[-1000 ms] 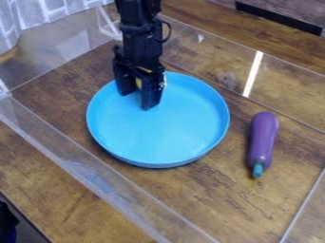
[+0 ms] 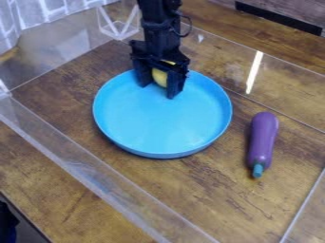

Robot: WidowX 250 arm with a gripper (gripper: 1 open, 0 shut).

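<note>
My black gripper [image 2: 160, 72] is low over the back rim of a blue plate [image 2: 162, 121]. A yellow object [image 2: 160, 74] lies between or just behind its fingers, partly hidden by them. I cannot tell whether the fingers are closed on it.
A purple eggplant-like toy [image 2: 263, 142] with a teal tip lies on the wooden table [image 2: 89, 199] to the right of the plate. The table's front and right are mostly clear. A clear strip or edge runs diagonally along the lower left.
My gripper has moved a little right along the back of the plate, with the yellow object still at its fingers. The plate has shifted slightly to the right.
</note>
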